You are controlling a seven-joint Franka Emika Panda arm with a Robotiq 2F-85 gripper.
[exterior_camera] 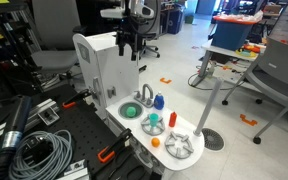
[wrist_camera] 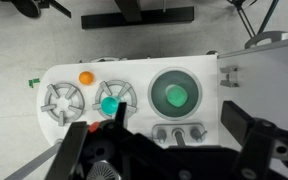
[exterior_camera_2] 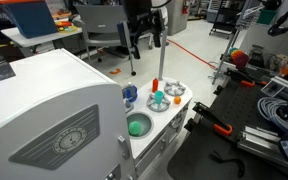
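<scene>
My gripper [exterior_camera: 132,50] hangs high over the toy kitchen, pointing down. In the wrist view its dark fingers stand wide apart, open, with no object held between them. Beneath it, a round green item [wrist_camera: 176,95] lies in the grey sink [wrist_camera: 158,88]. On the burner nearer the sink sits a teal cup [wrist_camera: 109,105]. The other burner [exterior_camera: 178,147] is bare. A small orange ball [exterior_camera: 155,141] rests near the front edge. Behind the burners stand a red bottle [exterior_camera: 173,119] and a blue bottle [exterior_camera: 159,101], the blue one beside the faucet [exterior_camera: 147,92].
A tall white cabinet [exterior_camera: 109,60] rises at the sink end of the counter. Orange-handled clamps [exterior_camera: 114,150] stick up along the dark table's edge, close to the counter. Coiled grey cable [exterior_camera: 44,155] lies on the table. A thin upright post [exterior_camera: 208,108] stands behind the burners.
</scene>
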